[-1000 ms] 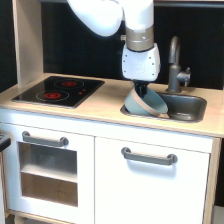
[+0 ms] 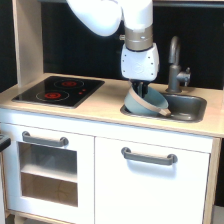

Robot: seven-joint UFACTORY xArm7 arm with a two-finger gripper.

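Note:
A teal bowl-shaped vessel [image 2: 152, 97] with a pale tan rim or strip along its front lies tilted in the left part of the dark sink [image 2: 185, 111]. My white gripper comes down from above, its dark fingers low at the vessel's upper left edge, touching or very near it. The fingertips are small and partly lost against the vessel, so whether they are shut on its edge cannot be told. What lies inside the vessel is hidden.
A grey faucet [image 2: 176, 70] rises behind the sink, close to the right of my arm. On the left of the wooden counter [image 2: 98, 112] is a black stovetop [image 2: 62, 91] with red-ringed burners; the counter between is clear. White cabinet doors are below.
The vessel has shifted its tilt slightly, and its pale strip now runs lower and flatter across the front. My gripper has barely moved.

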